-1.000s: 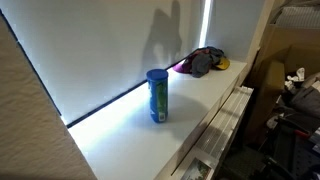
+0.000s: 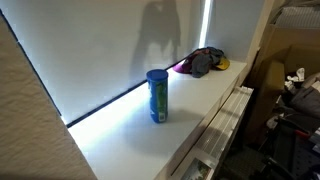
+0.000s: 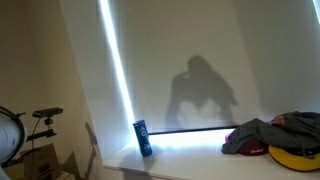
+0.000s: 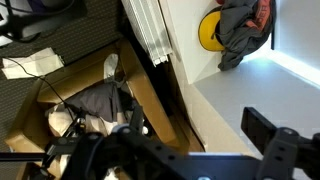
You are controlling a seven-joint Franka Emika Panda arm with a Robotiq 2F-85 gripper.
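A blue cylindrical can (image 2: 158, 96) with some green on its side stands upright on the white windowsill (image 2: 120, 140). In exterior view 2 the same can (image 3: 143, 138) is at the sill's left end. A dark cloth heap with caps (image 2: 203, 62) lies at the sill's far end; a yellow cap (image 4: 209, 31) shows beside dark cloth (image 4: 243, 30) in the wrist view. My gripper is open, its dark fingers wide apart with nothing between them. The can is not in the wrist view.
Below the sill runs a white slatted radiator cover (image 2: 228, 118). An open cardboard box (image 4: 95, 73) with dark cloth and small items sits on the floor side. A blind (image 3: 180, 60) backs the sill. Bare sill separates the can from the heap.
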